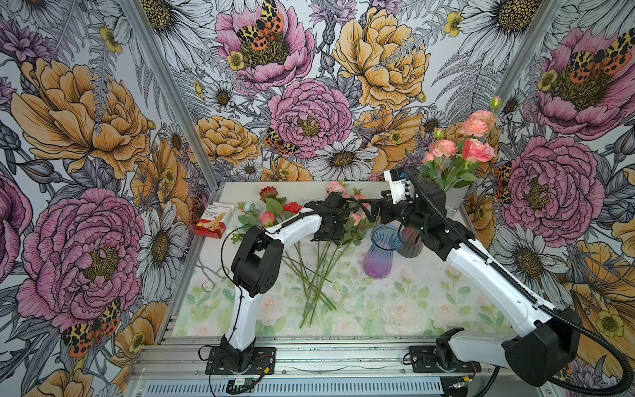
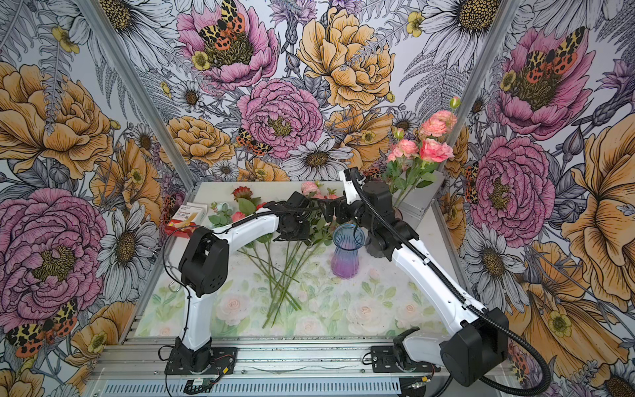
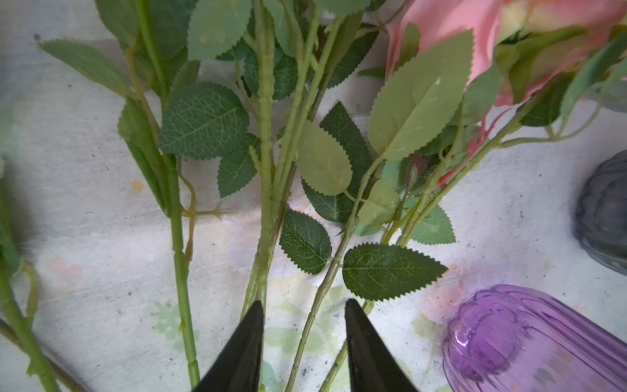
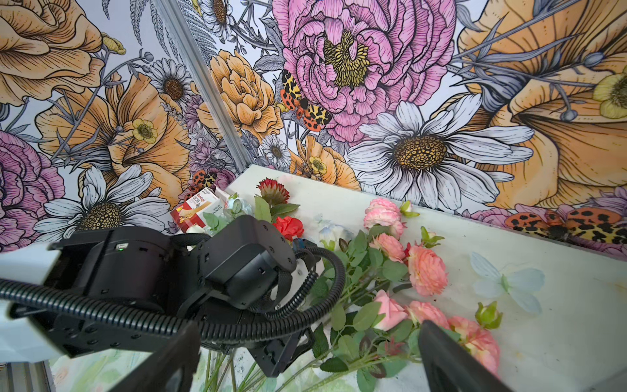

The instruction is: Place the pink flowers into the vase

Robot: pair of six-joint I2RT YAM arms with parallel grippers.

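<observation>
Several pink flowers [image 4: 427,271] lie on the table, blooms toward the back and green stems toward the front. Over their stems hangs my left gripper, its fingers apart; a thin stem [image 3: 313,313] shows between them, and whether it touches either finger I cannot tell. My right gripper stands open near the blooms, to the right of the left arm, with its fingers wide apart. A blue-to-purple glass vase [image 1: 382,252] stands upright and empty just right of the stems; its purple base [image 3: 496,339] shows in the left wrist view.
A dark ribbed vase [image 1: 410,242] stands beside the glass one. More pink flowers [image 1: 477,135] rise from a container at the back right. Red flowers [image 4: 288,227], a small box [image 1: 213,219] and scissors [image 1: 207,281] lie at left. The front right of the table is clear.
</observation>
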